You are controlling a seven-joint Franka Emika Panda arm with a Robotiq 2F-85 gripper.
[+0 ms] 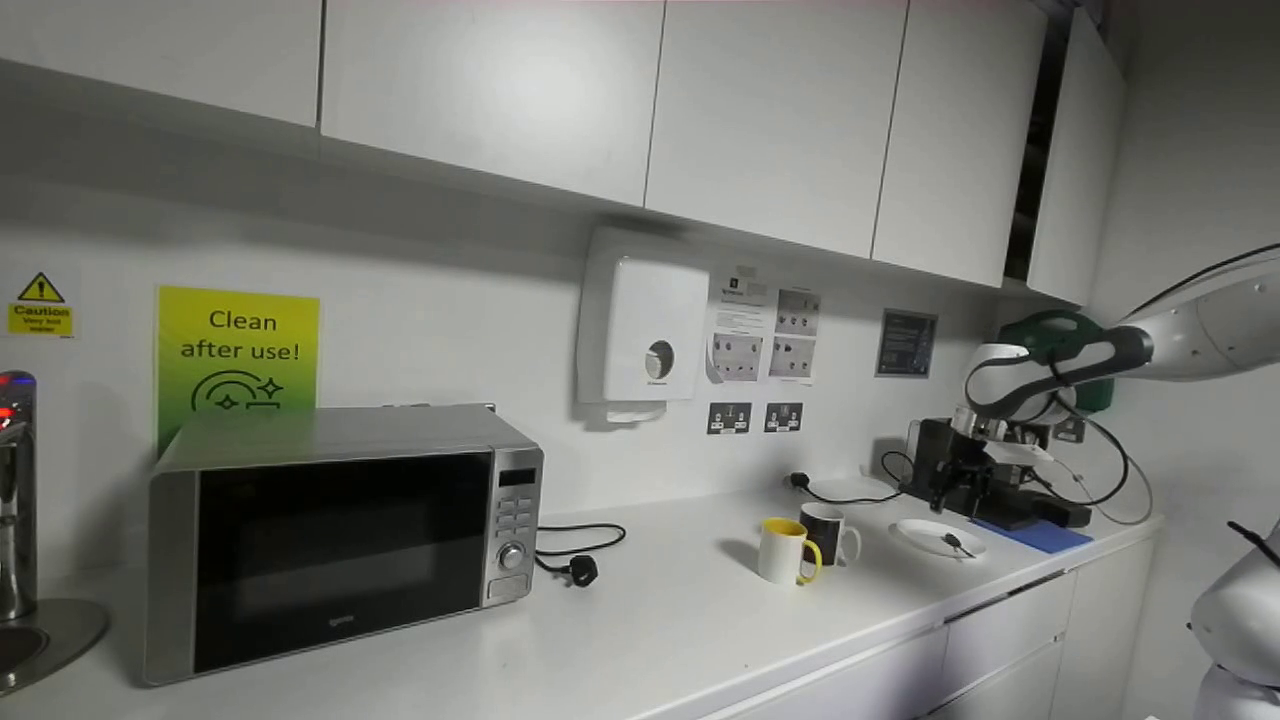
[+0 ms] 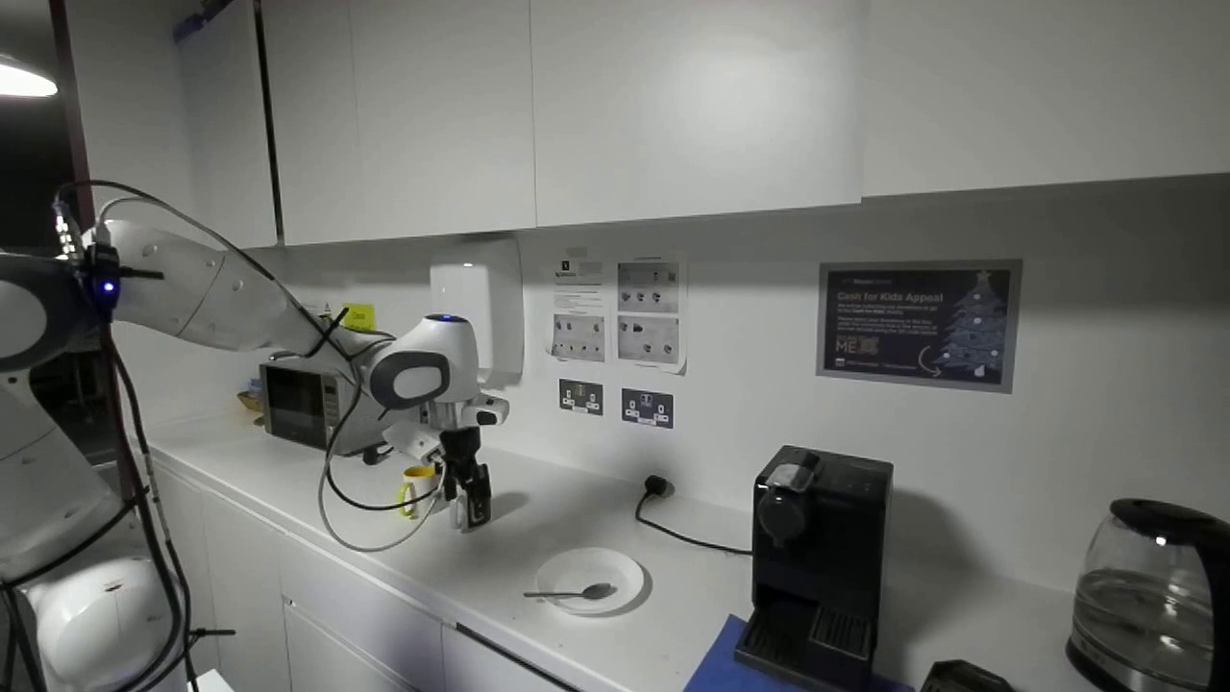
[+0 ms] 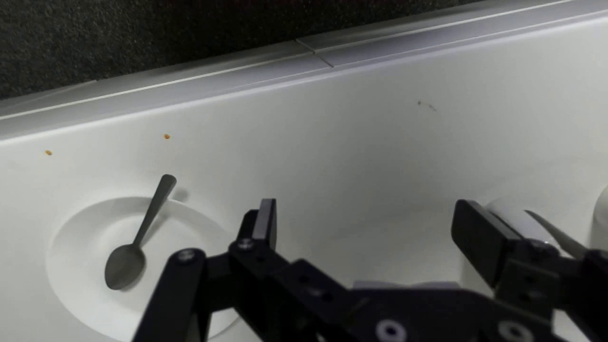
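Observation:
My gripper [image 2: 470, 509] hangs over the counter, its fingers apart and nothing held between them. In the wrist view the open gripper has bare counter showing through its gap. A white plate [image 2: 556, 567] lies on the counter, with a dark spoon [image 3: 126, 265] resting in it, its handle over the rim. The white mug with yellow inside [image 1: 781, 554] stands beside a white-handled mug with a dark side [image 1: 821, 536]. Behind the gripper in exterior view 2, the yellow mug [image 2: 417, 484] is partly covered; beyond the right finger in the wrist view are pale, partly hidden shapes.
A black coffee machine [image 2: 821, 542] sits on a blue mat [image 2: 717, 655], and a glass kettle [image 2: 1142, 600] is farther right. The microwave [image 1: 348, 540] occupies the other end. Open counter lies between microwave and mugs. Arm cables [image 2: 329, 484] loop beside the hand.

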